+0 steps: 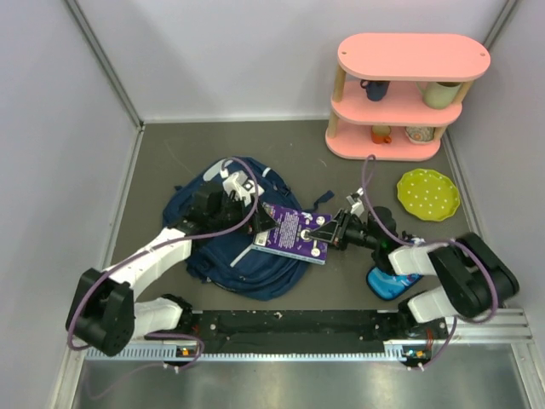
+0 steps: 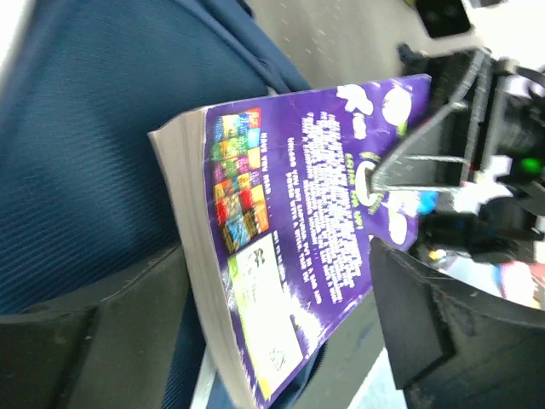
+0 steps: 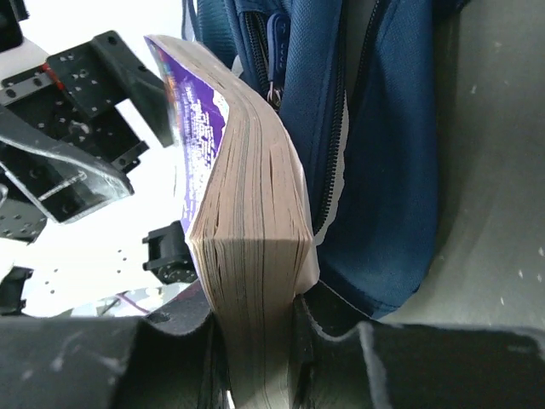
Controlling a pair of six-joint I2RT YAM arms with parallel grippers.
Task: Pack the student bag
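Note:
A thick purple book (image 1: 289, 230) lies at the mouth of the dark blue backpack (image 1: 221, 273), its left end at the bag's fabric. My left gripper (image 1: 260, 220) is at that end; in the left wrist view its fingers are parted around the book's corner, part open. My right gripper (image 1: 330, 230) is at the book's other end; in the right wrist view the book's page block (image 3: 251, 221) runs down between its fingers, which press close on it. The backpack's zipper (image 3: 332, 170) runs beside the book.
A pink shelf (image 1: 409, 55) with mugs stands at back right. A yellow plate (image 1: 427, 194) lies at the right, with a blue pouch (image 1: 387, 281) below it. Bare floor of the work area shows between bag and shelf.

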